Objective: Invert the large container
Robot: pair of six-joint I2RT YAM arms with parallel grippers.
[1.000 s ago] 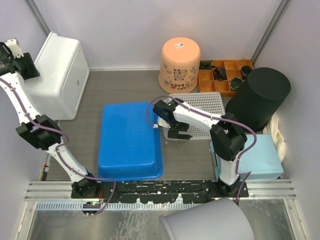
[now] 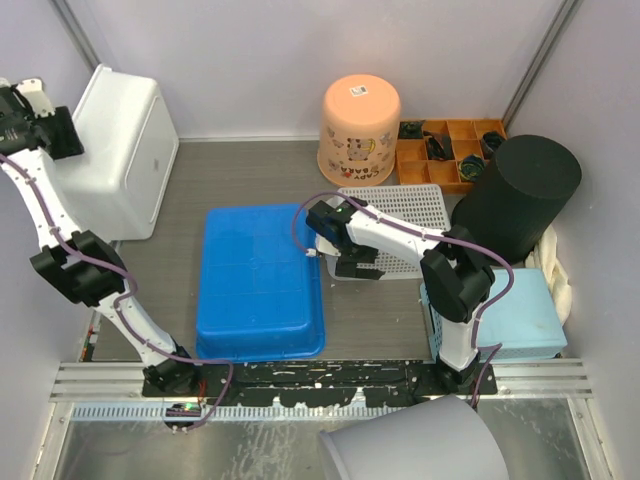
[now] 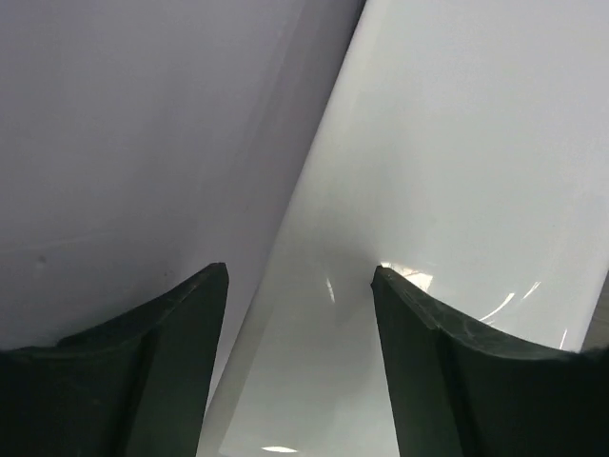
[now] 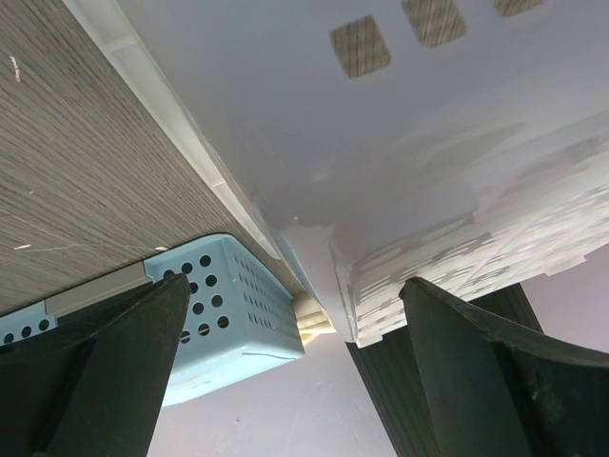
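The large white container (image 2: 130,165) stands at the far left, its smooth faces tilted toward the left wall. At its upper left edge is my left gripper (image 2: 66,133), over the white surface. Seen in the left wrist view, the left gripper has its fingers apart, with the container (image 3: 457,171) behind and below them; nothing is visibly clamped. Whether the fingertips touch the container I cannot tell. My right gripper (image 2: 360,262) is open by the pale perforated basket (image 2: 410,208); the right wrist view shows empty space between its fingers.
Centre: a blue lid-like bin (image 2: 260,285). Behind stand a peach bin (image 2: 362,130) and an orange divided tray (image 2: 465,140). To the right are a black cylinder (image 2: 520,190) and light-blue basket (image 2: 520,310). A grey wall (image 3: 143,143) lies close left of the left gripper.
The left gripper's fingers now stand shifted slightly right of where they were about a second ago. The white container and the right arm look unmoved.
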